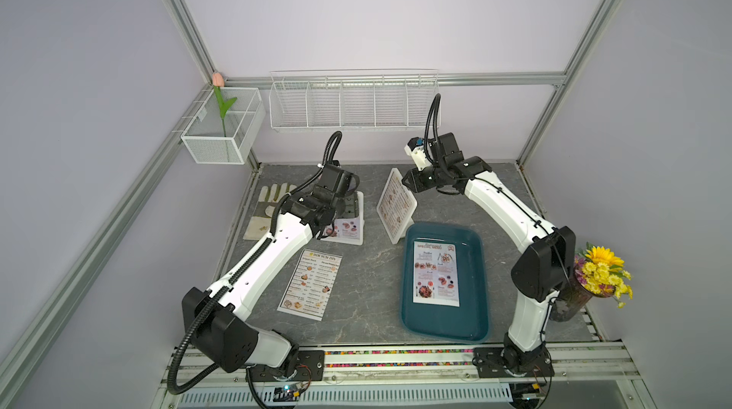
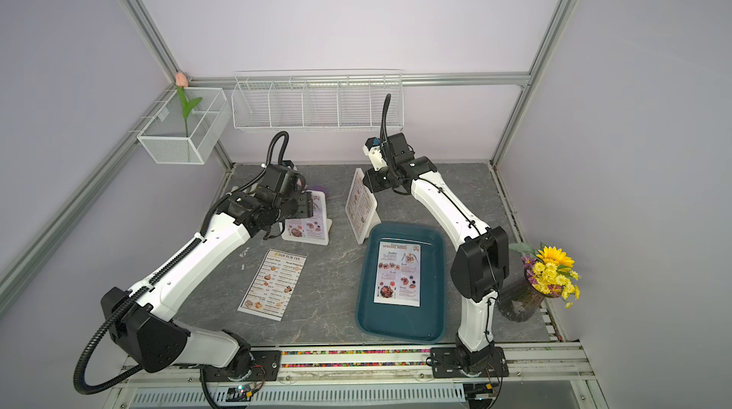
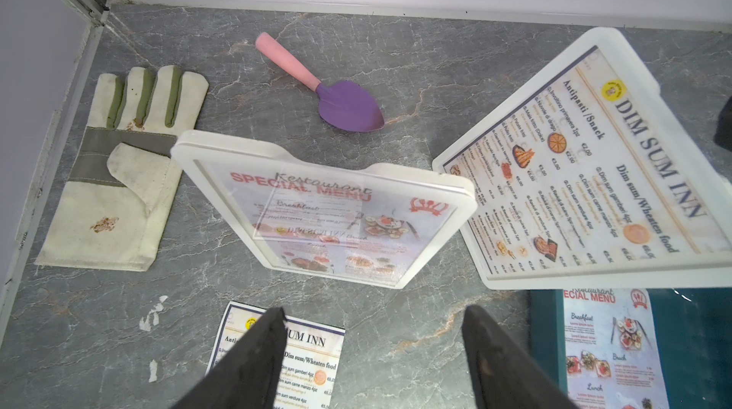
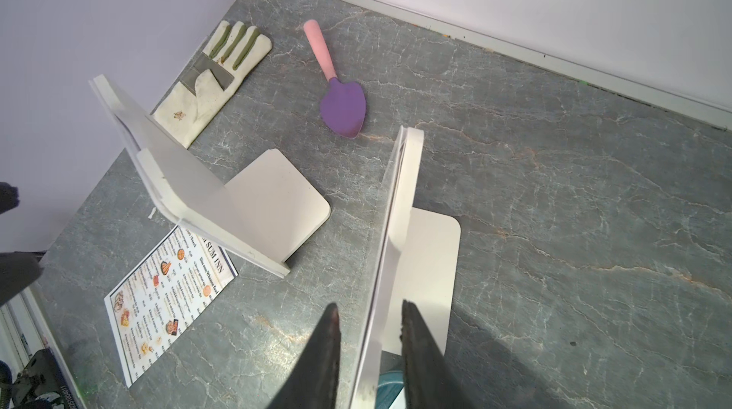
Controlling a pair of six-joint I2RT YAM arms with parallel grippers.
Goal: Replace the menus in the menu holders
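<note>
In the left wrist view a white holder (image 3: 228, 214) leans back with a SPECIAL MENU sheet (image 3: 396, 256) behind its clear front. My left gripper stands open before it, nothing between its fingers. The second white holder (image 3: 610, 142) bears a DIM SUM INN menu (image 3: 564, 157). At its upper corner is my right gripper, seen in the right wrist view with its fingers apart on either side of the holder's edge and gaps showing. A loose DIM SUM INN menu (image 1: 310, 284) lies on the table; a loose SPECIAL MENU (image 1: 436, 274) lies in the teal tray (image 1: 472, 317).
Behind the holders lie a purple trowel with a pink handle (image 3: 347, 104) and a work glove (image 3: 114, 203). White wire baskets (image 1: 354, 100) hang at the back wall. A flower vase (image 2: 520, 300) stands far right. Table space is free right of the second holder.
</note>
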